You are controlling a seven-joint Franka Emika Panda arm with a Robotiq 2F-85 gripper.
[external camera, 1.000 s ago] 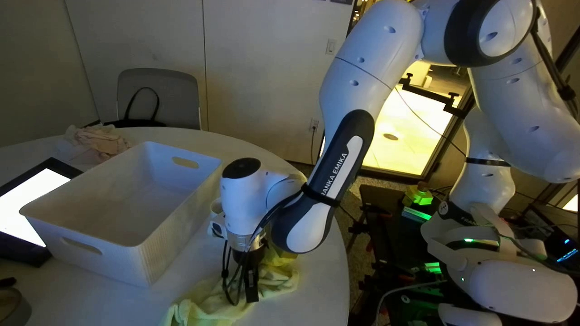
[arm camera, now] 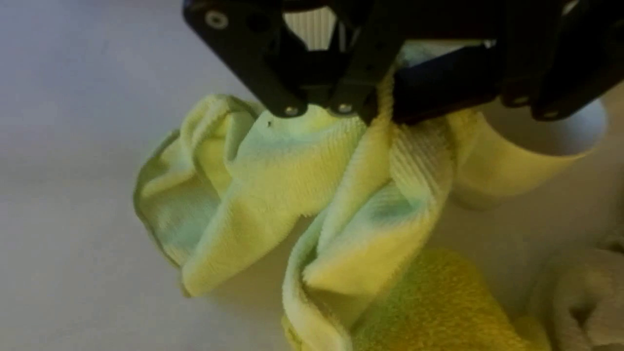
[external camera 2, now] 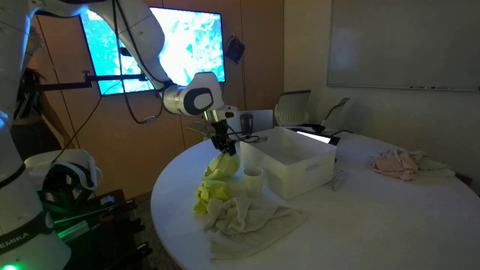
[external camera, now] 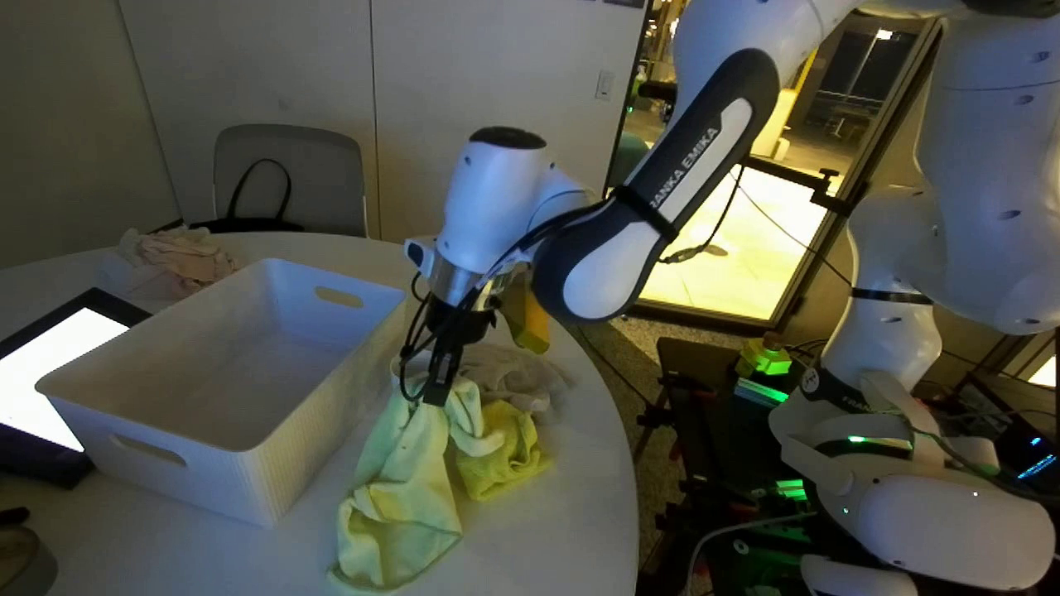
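Note:
Pinched at a fold, a pale yellow-green cloth (external camera: 405,497) hangs from my gripper (external camera: 437,389), which is shut on it. In the wrist view the cloth (arm camera: 281,169) runs up between the fingers and spreads in two loose folds below. Its lower end appears to rest on the table in exterior view 1. Close beside it lies a brighter yellow cloth (external camera 2: 211,193). A white rectangular bin (external camera: 288,437), open at the top, stands next to the gripper; what shows of its inside is empty.
A white cup (external camera 2: 253,181) stands between the bin and a greyish cloth (external camera 2: 247,225). A pinkish cloth pile (external camera 2: 398,164) lies farther off, and a lit tablet (external camera: 60,367) sits beside the bin. Much of the table (external camera 2: 382,225) is bare.
My gripper has risen from low over the table, drawing the pale cloth up with it. The arm has lifted, and the brighter yellow cloth now shows more clearly.

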